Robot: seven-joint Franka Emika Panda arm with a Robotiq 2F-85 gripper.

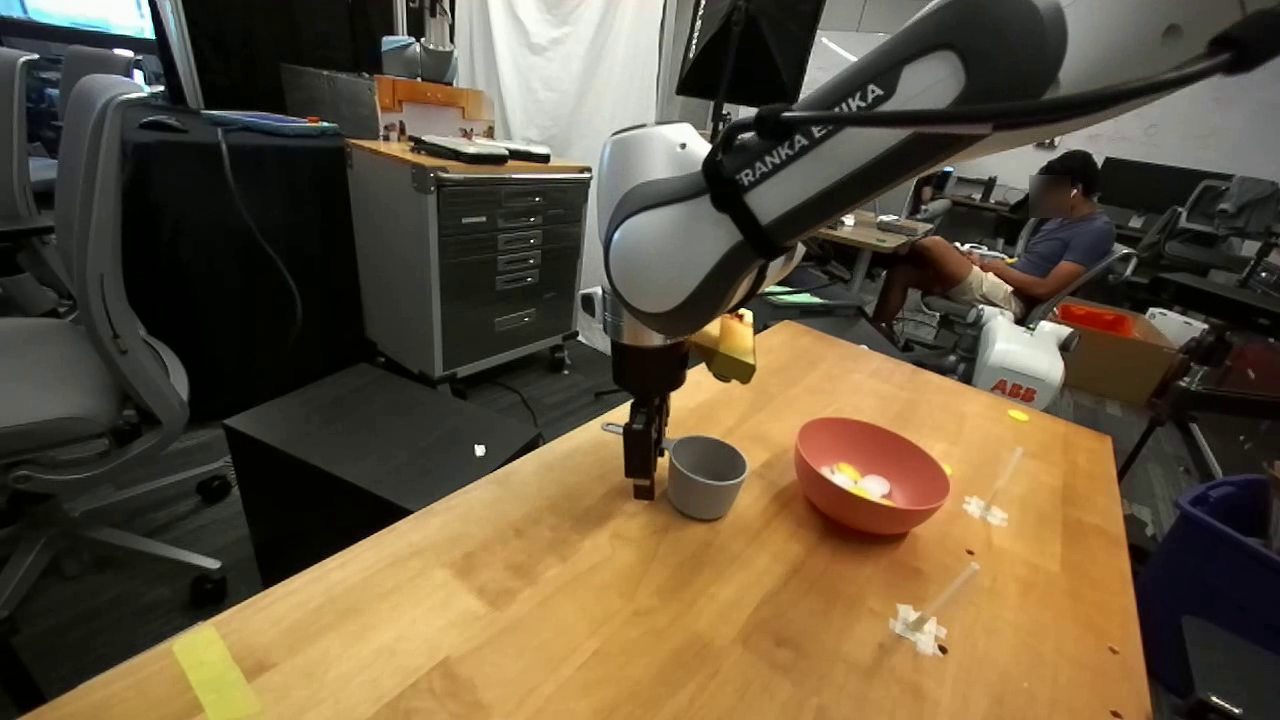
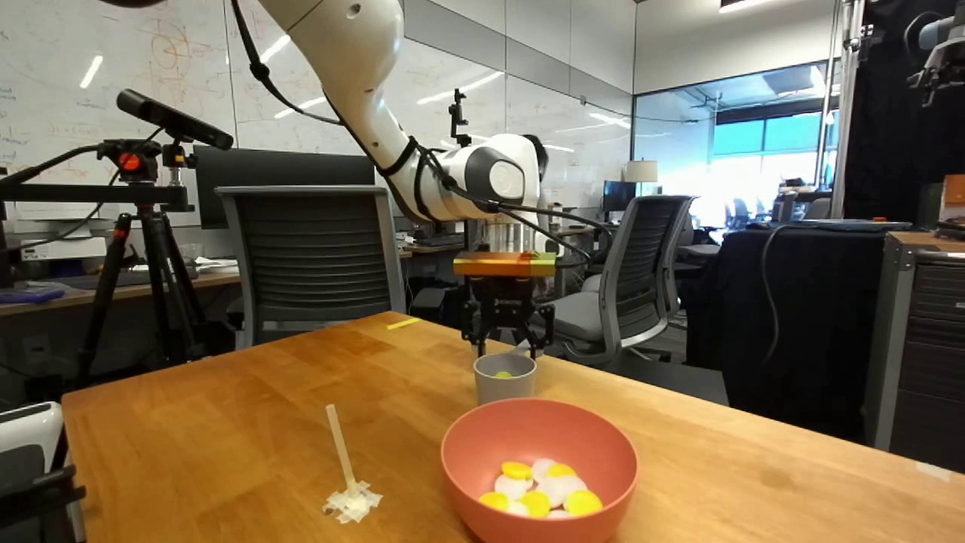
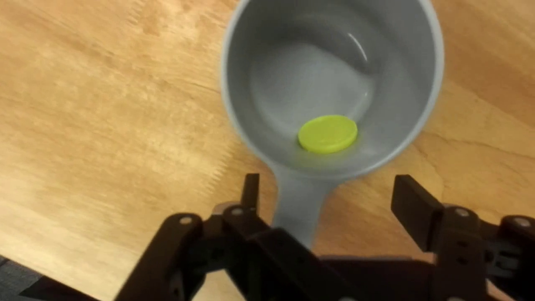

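The grey cup [image 1: 705, 478] stands upright on the wooden table, with a yellow-green disc [image 3: 328, 133] lying inside it. In the wrist view its handle [image 3: 299, 205] runs between the fingers of my gripper, with a gap on both sides, wider on the right. The gripper is open and holds nothing, low over the table behind the cup. A red bowl [image 2: 543, 412] sits beside the cup, holding several white and yellow discs [image 2: 561, 489].
Two thin clear sticks stand in taped bases; one tape patch [image 1: 919, 628] is near the front and the other [image 1: 986, 511] is right of the bowl. A yellow tape strip [image 1: 216, 672] marks the near left corner. The table's left front area is clear.
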